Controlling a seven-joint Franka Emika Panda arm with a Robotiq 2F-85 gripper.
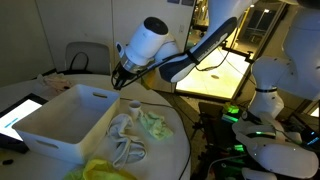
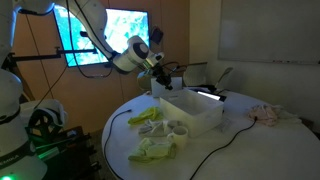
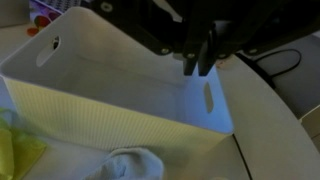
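Above the white box, near its right rim, hangs my gripper. Its dark fingers stand close together at the top of the wrist view, so the gripper looks shut; no cloth shows between them. Inside, the box looks largely empty in the wrist view. A pale grey-white cloth lies crumpled on the table beside the box, below and apart from the gripper. In front of it is a yellow cloth, and a pale green cloth rests farther right.
A white mug stands beside the box among the cloths. Behind the table is a chair with a dark bag. A bright screen or tablet lies left of the box. Black cables cross the table.
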